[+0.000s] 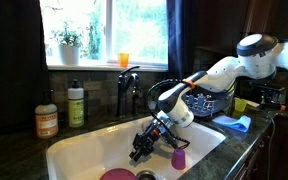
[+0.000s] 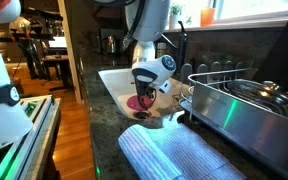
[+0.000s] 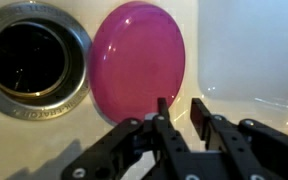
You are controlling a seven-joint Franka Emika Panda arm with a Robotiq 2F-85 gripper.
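A round pink plate point(image 3: 137, 60) lies on the white sink's floor, right beside the metal drain point(image 3: 29, 60) in the wrist view. The plate point(image 1: 117, 174) shows at the lower edge of exterior view 1, and as a pink patch point(image 2: 140, 102) in exterior view 2. Above the sink hangs my gripper, its dark fingers part open and spaced apart. Nothing shows between them; they overlap only the plate's lower right side in the wrist view. In exterior view 1 the gripper point(image 1: 137, 155) is up and right of the plate.
A purple cup-like item point(image 1: 178, 159) stands at the sink's right rim. Soap bottles point(image 1: 76, 104) line the back left. A dish rack point(image 2: 249, 100) and a blue cloth point(image 2: 169, 150) occupy the counter. A whitish translucent item point(image 3: 249, 50) lies right of the plate.
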